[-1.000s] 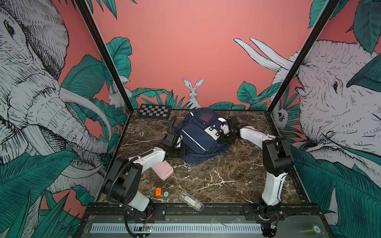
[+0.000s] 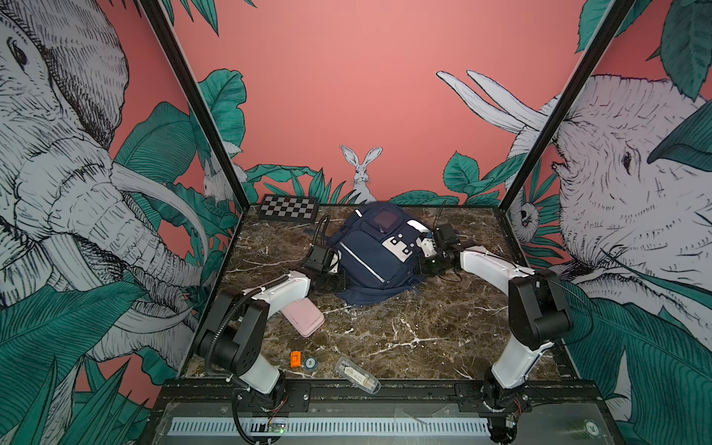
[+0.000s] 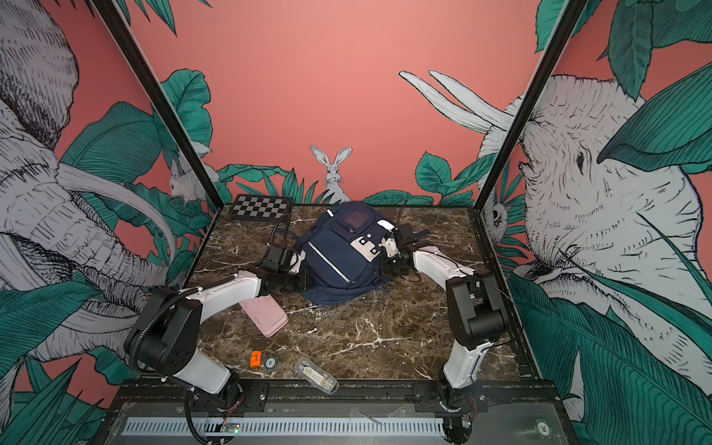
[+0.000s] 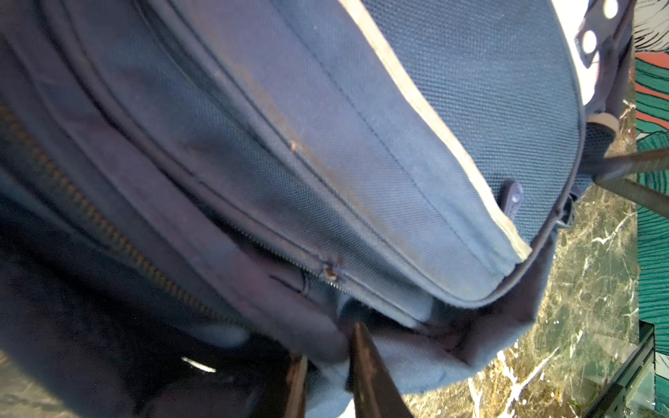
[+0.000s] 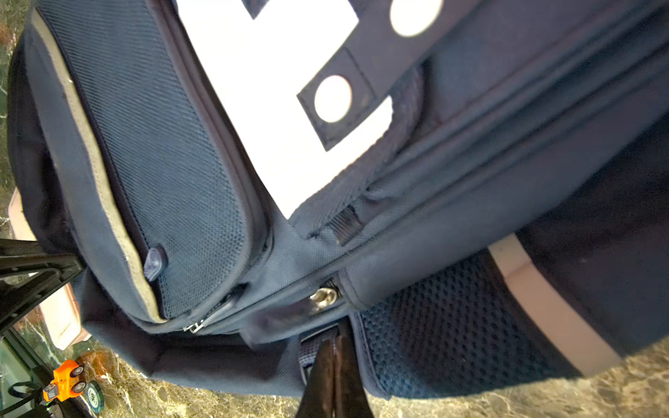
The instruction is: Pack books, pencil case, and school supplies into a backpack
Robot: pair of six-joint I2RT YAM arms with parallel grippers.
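Note:
A navy backpack [image 2: 363,256] lies flat at the back middle of the table, with a pale strip across its front pocket. At its left side is my left gripper, fingers slightly apart close to the bag's fabric; a fold of it shows between them. Over the bag's right side, by a strap and a zipper pull [image 5: 324,298], my right gripper is shut with nothing visible between its fingers. A pink case [image 2: 303,317] lies by the left forearm. An orange toy-like item [image 2: 296,359], a small round item [image 2: 310,363] and a clear case [image 2: 358,375] lie near the front edge.
A black-and-grey checkered board [image 2: 288,208] lies at the back left corner. Bare marble tabletop [image 2: 430,333] spreads across the front right. Dark frame posts stand at the sides.
My right arm has shifted slightly to the right along the backpack's side. The left arm and the loose items look almost unchanged.

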